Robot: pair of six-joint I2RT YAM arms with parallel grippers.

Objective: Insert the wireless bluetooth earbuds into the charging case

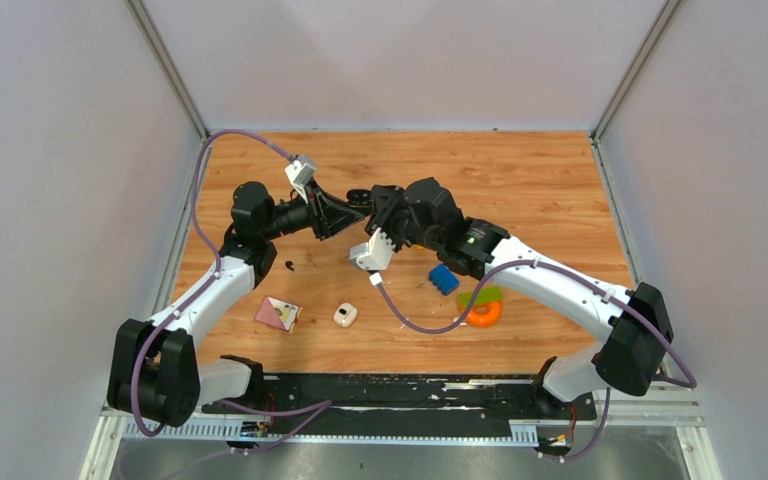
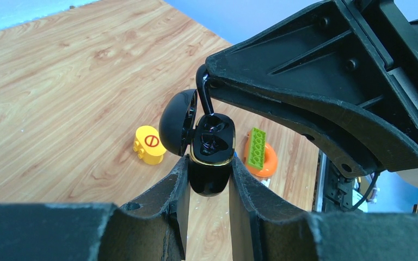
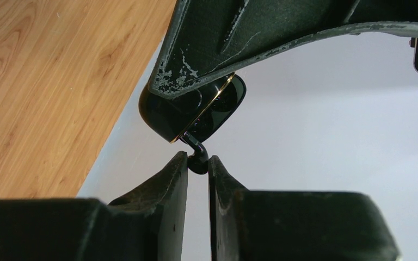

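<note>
Held upright in my left gripper is the open black charging case (image 2: 209,179), its lid (image 2: 174,122) hinged out to the left. My right gripper is shut on a black earbud, whose stem reaches down into the top of the case in the left wrist view. Whether it is fully seated I cannot tell. Both grippers meet above the middle of the table in the top view. A second small black earbud (image 1: 289,265) lies on the wood left of centre.
The wooden table (image 1: 520,180) holds a white case (image 1: 345,314), a pink card (image 1: 276,314), a blue brick (image 1: 443,279), a green brick (image 2: 257,147), an orange ring (image 1: 485,316) and a yellow block (image 2: 149,145). The back of the table is clear.
</note>
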